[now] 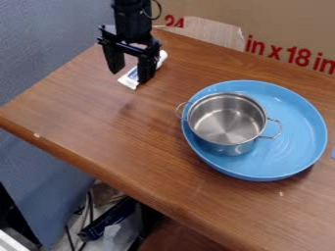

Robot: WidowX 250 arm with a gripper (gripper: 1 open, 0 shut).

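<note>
My black gripper (pixel 131 61) hangs at the top left of the table, open, its two fingers apart over a white toothpaste tube (pixel 128 79) with blue lettering, which is partly hidden by the gripper. Whether the fingertips touch the tube I cannot tell. A steel pot (pixel 225 120) with two wire handles stands in a blue plate (pixel 297 153) on the right side of the table.
The wooden table (pixel 105 137) has free room at the left and front. A cardboard box (pixel 288 34) stands behind it. A grey-blue surface lies left of the table, with cables and clutter below the front edge.
</note>
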